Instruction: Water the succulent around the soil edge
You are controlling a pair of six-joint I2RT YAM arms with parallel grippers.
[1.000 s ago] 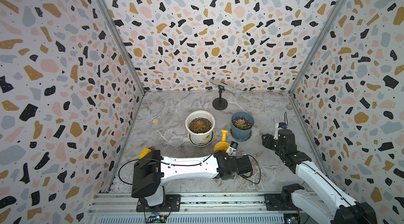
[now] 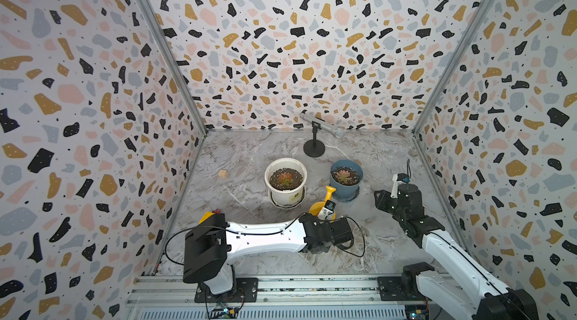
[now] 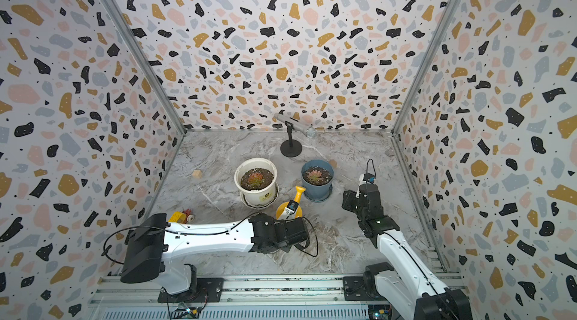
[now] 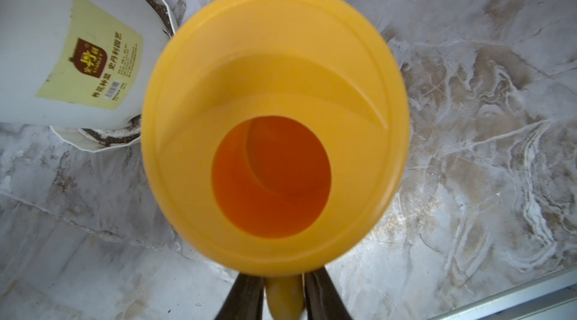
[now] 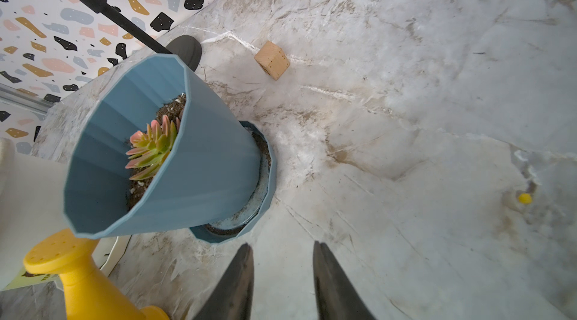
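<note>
The yellow watering can (image 4: pixel 276 79) fills the middle of the left wrist view, its round opening facing the camera and its spout pointing away. My left gripper is shut on the can's handle at the bottom of that view. A succulent (image 2: pixel 344 175) grows in a blue pot (image 2: pixel 346 190); the can's sprinkler head (image 5: pixel 60 251) shows just in front of this pot. To its left, a second succulent (image 2: pixel 286 180) stands in a white pot (image 2: pixel 296 197). My right gripper is open and empty, off to the right of the blue pot.
A black stand (image 2: pixel 313 147) with a grey tube stands behind the pots. Small wooden blocks (image 5: pixel 272 60) lie behind the blue pot and at far left. A yellow object (image 3: pixel 178 216) sits near the left arm's base. Bare marble stretches right of the blue pot.
The can has turned, its spout swinging right toward the blue pot.
</note>
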